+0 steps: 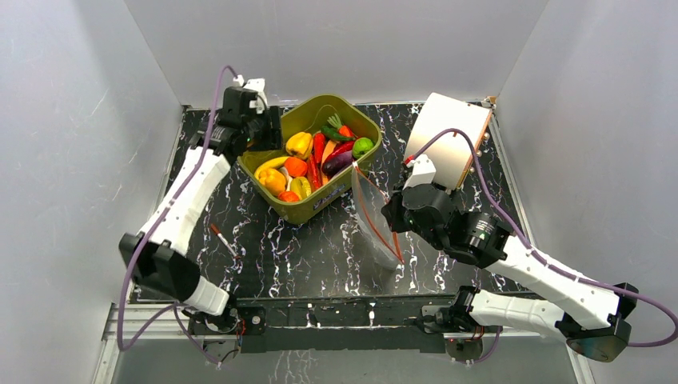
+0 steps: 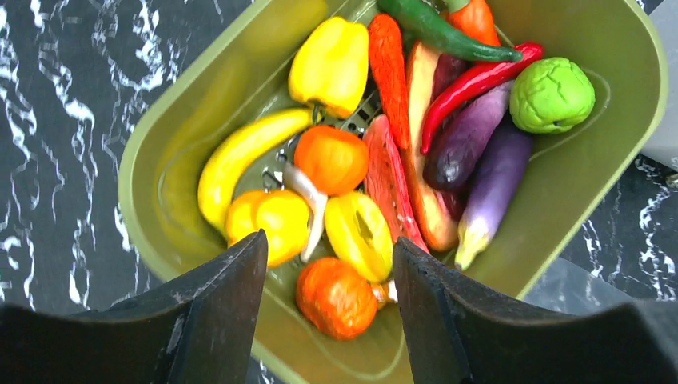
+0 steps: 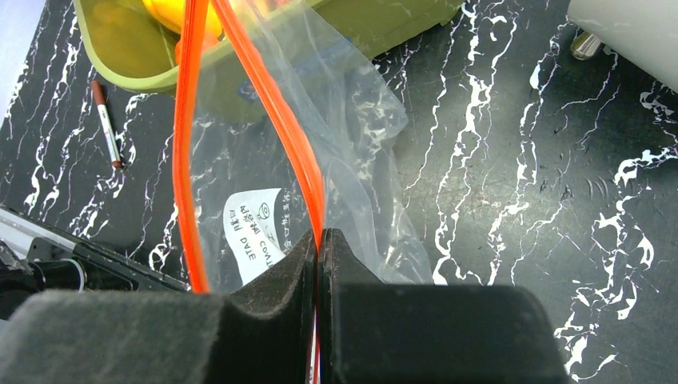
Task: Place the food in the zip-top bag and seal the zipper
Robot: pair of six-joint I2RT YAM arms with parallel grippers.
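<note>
The green bin (image 1: 296, 210) holds mixed toy food, among it a yellow pepper (image 2: 326, 64), a banana (image 2: 224, 168), an eggplant (image 2: 500, 180) and a green cabbage (image 2: 552, 96). My left gripper (image 1: 270, 128) hangs open over the bin's left side; in its wrist view (image 2: 329, 272) no food is between its fingers. The clear zip top bag (image 1: 372, 224), with orange zipper edges, stands partly spread right of the bin's front. My right gripper is shut on the bag's orange zipper edge.
A white board (image 1: 448, 136) stands at the back right. A marker (image 1: 225, 240) lies on the left of the black table. The front middle of the table is clear; grey walls enclose the sides and back.
</note>
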